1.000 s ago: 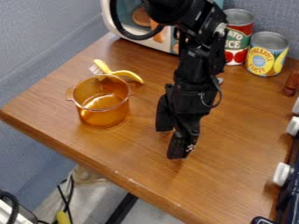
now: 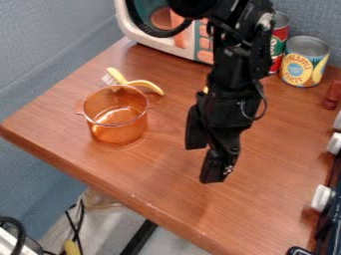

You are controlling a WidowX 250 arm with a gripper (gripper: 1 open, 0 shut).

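Observation:
My black gripper (image 2: 213, 149) hangs low over the middle of the wooden table (image 2: 147, 179), its tip pointing down. Whether its fingers are open or shut, or hold anything, I cannot tell against the dark body. To its left stands a transparent orange pot (image 2: 116, 116), with a yellow-handled utensil (image 2: 139, 84) lying behind it.
At the back are a white and orange appliance (image 2: 168, 40), a red can and a yellow-labelled can (image 2: 304, 62). A small red bottle (image 2: 333, 95) stands at the right, above a dark stove with white knobs (image 2: 321, 197). The front middle is clear.
My arm and gripper have shifted slightly to the right and a little upward over the last second. The objects on the table look unmoved.

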